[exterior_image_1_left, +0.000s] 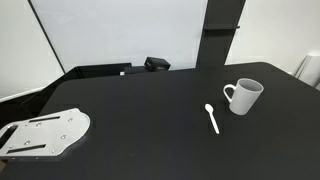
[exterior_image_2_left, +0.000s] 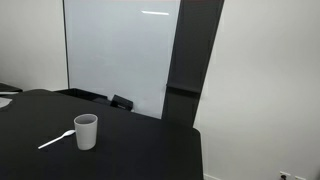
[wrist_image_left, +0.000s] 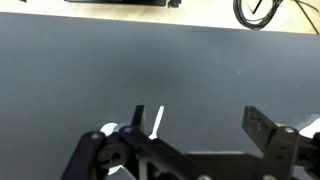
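Observation:
A pale grey mug (exterior_image_1_left: 244, 96) stands upright on the black table, its handle toward the left in exterior view 1. Beside it lies a white spoon (exterior_image_1_left: 212, 119), apart from the mug. Exterior view 2 also shows the mug (exterior_image_2_left: 87, 132) and the spoon (exterior_image_2_left: 57, 139). In the wrist view my gripper is open over the table, its fingers wide apart with nothing held. A thin white strip, seemingly the spoon (wrist_image_left: 157, 121), shows near the left finger. A white shape (wrist_image_left: 110, 128) is partly hidden behind that finger; I cannot tell what it is.
A silver metal plate (exterior_image_1_left: 45, 134) with slots lies at the left of the table. A small black box (exterior_image_1_left: 157, 64) is at the far edge. Cables (wrist_image_left: 257, 14) lie beyond the table edge. Much of the table's middle is clear.

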